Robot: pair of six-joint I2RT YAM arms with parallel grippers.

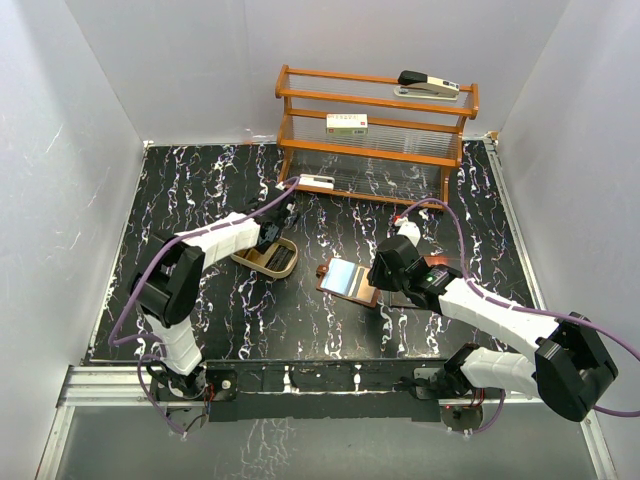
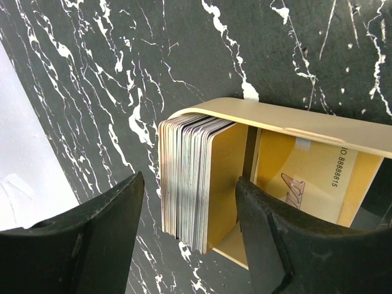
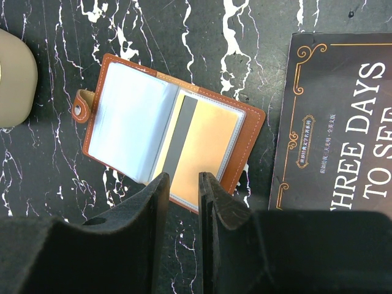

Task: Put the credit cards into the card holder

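Note:
In the left wrist view, a tight stack of cards (image 2: 193,177) stands on edge at one end of the beige tray (image 2: 318,125); its end card shows a gold face. My left gripper is open, with a finger to each side of the stack as seen from above. Whether either finger touches it, I cannot tell. The brown card holder (image 3: 251,138) lies spread flat, with a clear sleeve on the left and a gold card (image 3: 208,138) with a dark stripe on the right. Over its lower edge, my right gripper is partly open and empty.
More cards (image 2: 306,177) lie inside the tray, beside the stack. A dark book (image 3: 337,128) lies right of the holder. At the back stands a wooden rack (image 1: 370,145) bearing a stapler (image 1: 428,85) and a small box (image 1: 346,124). Bare tabletop separates tray and holder.

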